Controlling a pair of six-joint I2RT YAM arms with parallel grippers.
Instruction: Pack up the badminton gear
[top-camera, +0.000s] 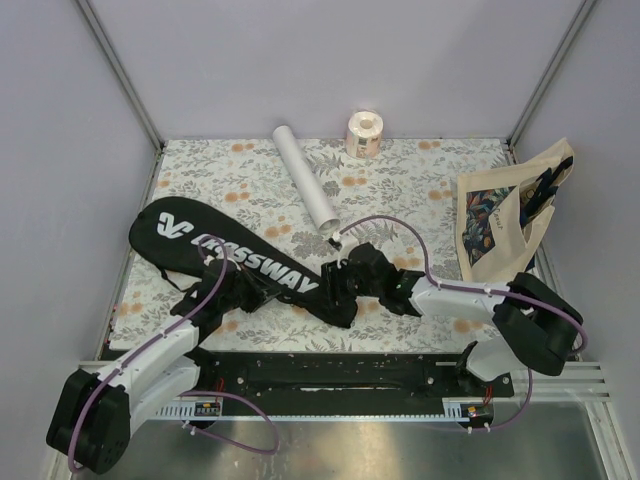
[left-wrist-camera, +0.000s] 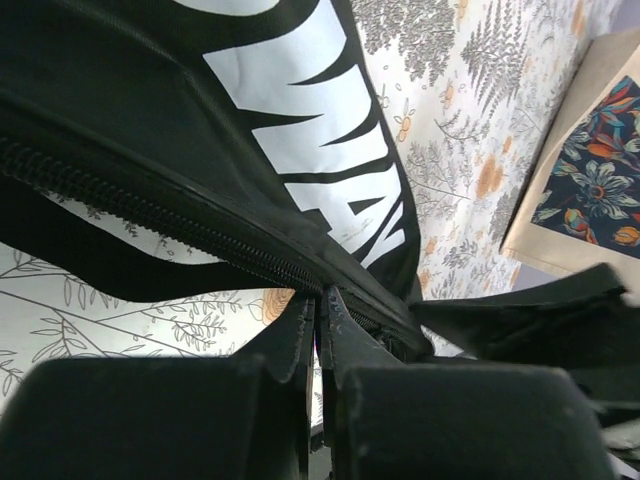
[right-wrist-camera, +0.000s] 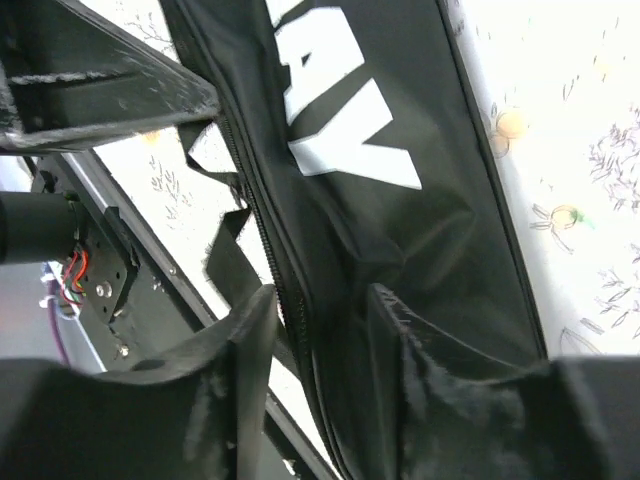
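The long black racket bag with white CROSSWAY lettering (top-camera: 215, 241) lies slantwise across the left and middle of the table. My left gripper (top-camera: 272, 291) is shut at the bag's near edge; in the left wrist view its fingertips (left-wrist-camera: 309, 303) meet against the zipper (left-wrist-camera: 215, 240). Whether they pinch any of it I cannot tell. At the narrow end, my right gripper stands open above the bag, with zipper and black cloth visible between its fingers. The bag's inside is hidden.
A white tube (top-camera: 306, 180) lies behind the bag, with a paper roll (top-camera: 364, 134) at the back edge. On the right stands a cream tote bag (top-camera: 508, 215) with dark items in its pocket. Flowered cloth is clear between the tube and the tote.
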